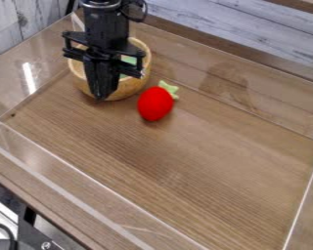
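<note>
My black gripper point(120, 70) is at the upper left, over a wooden bowl point(85, 73) and hiding much of it; its fingers look shut, with nothing visible between them. A green item point(137, 62) shows inside the bowl behind the gripper. A red round object point(156, 104) lies on the wooden table point(199, 176) just right of the bowl, with a small pale green piece point(170, 91) at its back right.
The right and front of the table are clear. A pale wall point(22, 29) borders the table at the left, and a raised edge point(264, 20) runs along the back right.
</note>
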